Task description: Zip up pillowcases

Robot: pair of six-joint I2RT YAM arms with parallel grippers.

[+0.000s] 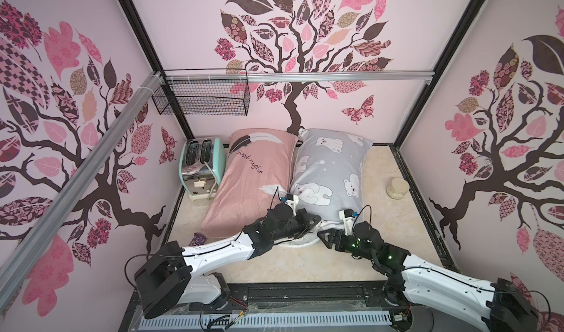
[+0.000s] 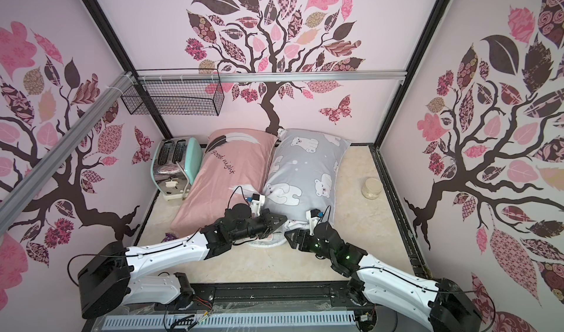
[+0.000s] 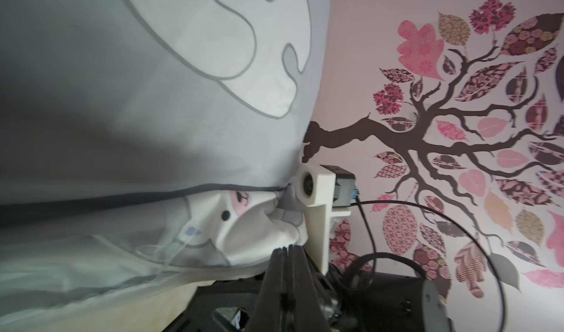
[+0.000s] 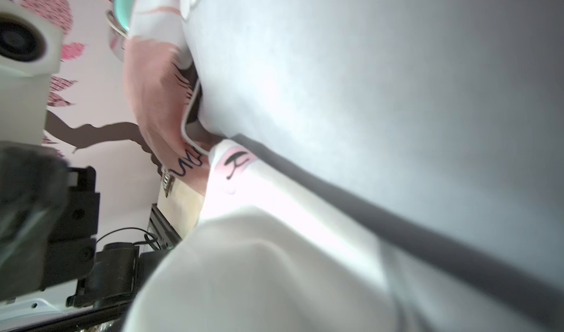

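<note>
A grey pillow with white bears (image 1: 326,170) lies right of a pink "good night" pillow (image 1: 246,179). At the grey pillow's near edge, its white open hem (image 3: 241,232) is bunched, with what seems a thin zipper line along it in the left wrist view. My left gripper (image 1: 312,223) is shut over that near edge; whether thin fabric is between its fingers is unclear. My right gripper (image 1: 329,236) stands open just right of it, low at the hem; the cloth fills much of the right wrist view, where its fingertips are not visible.
A mint toaster (image 1: 199,167) stands at the back left, a wire basket (image 1: 199,97) hangs above it, and a cream round container (image 1: 397,188) sits on the right. The table (image 1: 405,226) is clear along the front.
</note>
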